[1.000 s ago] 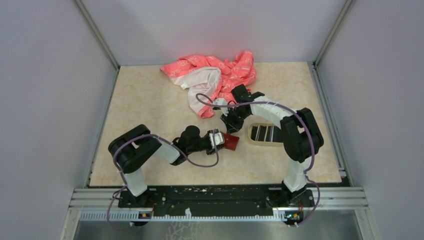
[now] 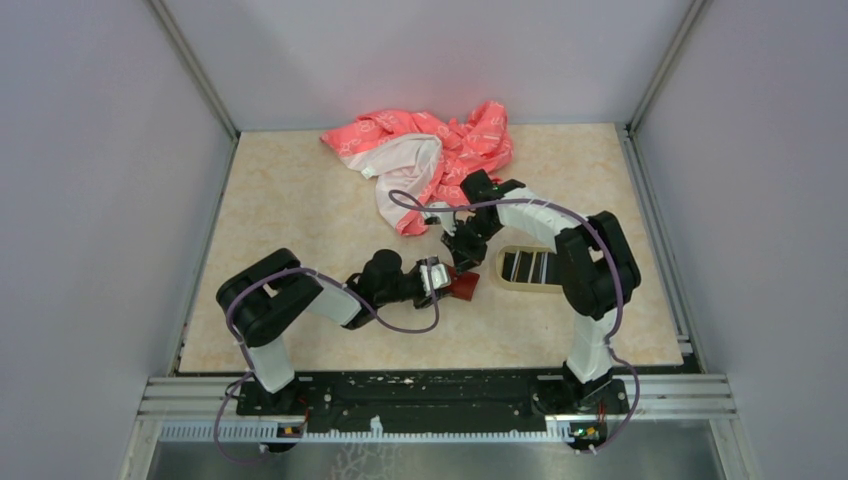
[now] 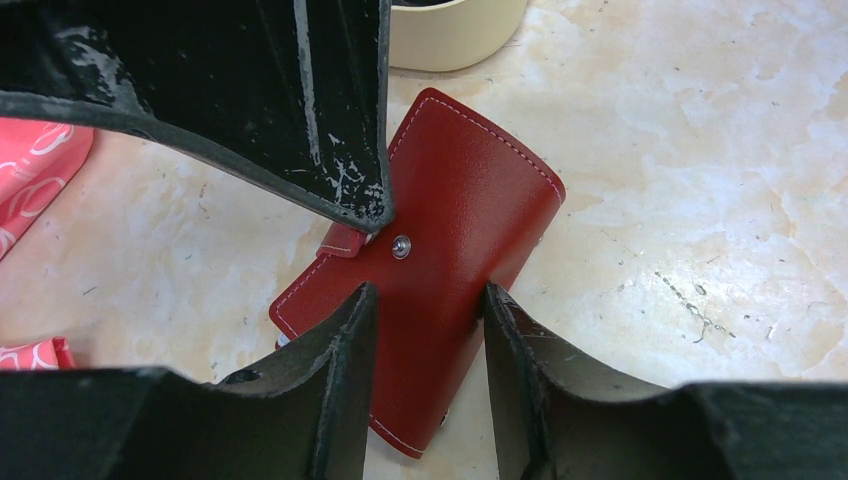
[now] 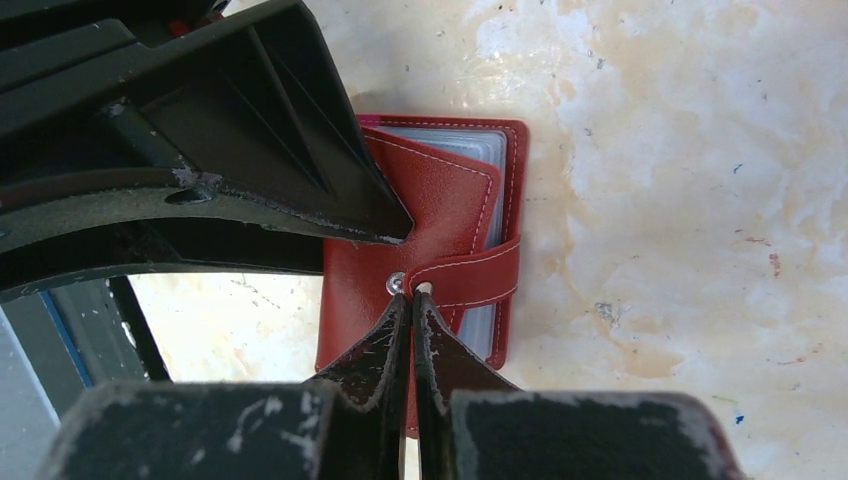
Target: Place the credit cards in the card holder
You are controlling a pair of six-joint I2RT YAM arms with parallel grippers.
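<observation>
The dark red card holder is folded on the table between both arms. My left gripper is shut on it, one finger on either side of the folded body. In the right wrist view, clear sleeves show at the holder's open edge; whether cards lie inside I cannot tell. The closing strap comes over that edge, its end beside the bare metal stud, not over it. My right gripper is shut, its tips at the strap's end, with nothing clearly seen between them.
A tan tray with dark slots stands right of the holder, partly beneath the right arm. Pink cloth lies crumpled at the back. Bare table stretches in front of the holder.
My right gripper has come slightly toward the front and the holder, and its arm has shifted a little left. The holder has moved very slightly right. The left arm is nearly still.
</observation>
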